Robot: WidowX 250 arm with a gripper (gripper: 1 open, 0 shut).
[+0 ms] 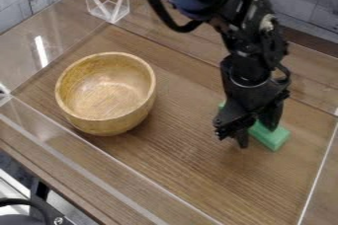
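My black gripper (248, 126) is low over the wooden table, right over a green rectangular block (270, 136). The block shows mostly to the right of the fingers, with its upper-left part hidden behind them. Whether the fingers touch or hold the block, I cannot tell.
A round tan bowl (105, 91) sits on the left of the table (158, 175). A clear plastic stand sits at the top left. Black cables or hardware lie at the lower-left edge. The front middle is clear.
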